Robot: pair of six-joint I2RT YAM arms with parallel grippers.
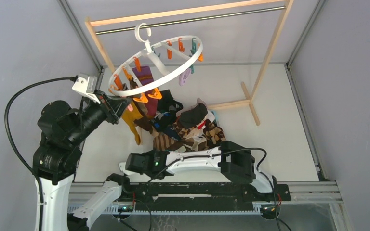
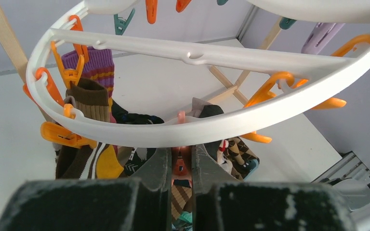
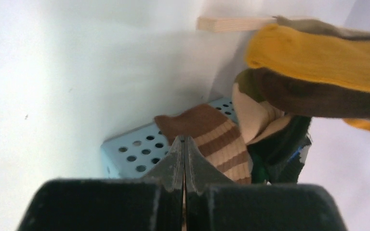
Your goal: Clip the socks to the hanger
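Observation:
The round white hanger (image 1: pixel 174 73) hangs tilted from the metal rail, with orange, green and purple clips around its ring. My left gripper is shut on a pink clip (image 2: pixel 181 117) at the near rim. Clipped at the hanger's left side are socks, among them a purple one (image 2: pixel 94 65), a brown one (image 2: pixel 92 96) and a yellow one (image 1: pixel 131 120). Low over the table, my right gripper is shut with nothing visible between its fingertips. Beyond it lies a brown striped sock (image 3: pixel 212 132) on the basket's edge.
A light blue perforated basket (image 3: pixel 135 149) holds a heap of mixed socks (image 1: pixel 192 118). The wooden rack's foot (image 1: pixel 250 103) stands on the right. White table surface (image 1: pixel 279 144) is free to the right of the basket.

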